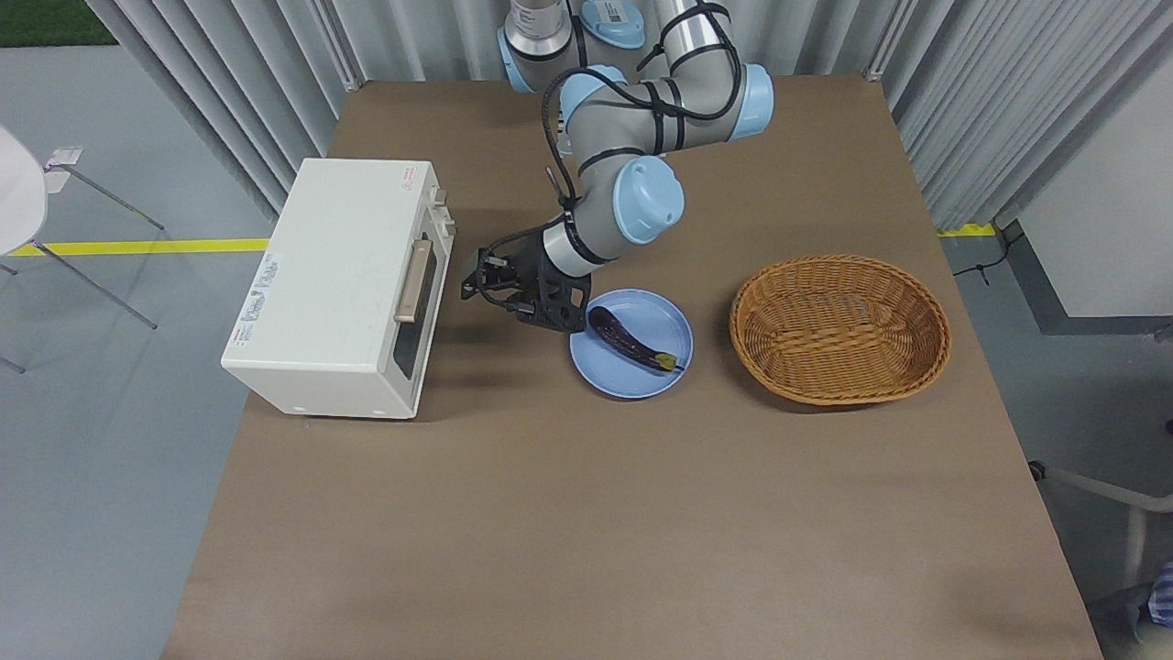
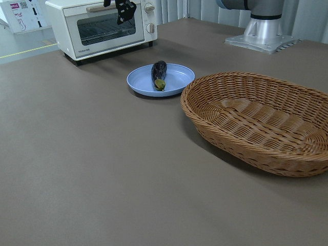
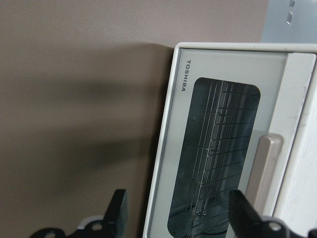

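Note:
A white Toshiba toaster oven [image 1: 319, 275] stands at the left of the table, its glass door closed, with a bar handle [image 3: 263, 168]. My gripper faces that door and handle from a short way off, open, its two black fingers apart with nothing seen between them. In the front view its black body hangs just right of the oven, over the back edge of a blue plate [image 1: 616, 374]. An eggplant [image 1: 627, 339] lies on that plate.
A wicker basket [image 1: 838, 330] sits to the right of the plate. The front half of the brown table [image 1: 627, 528] is clear. Grey curtains stand behind the arm.

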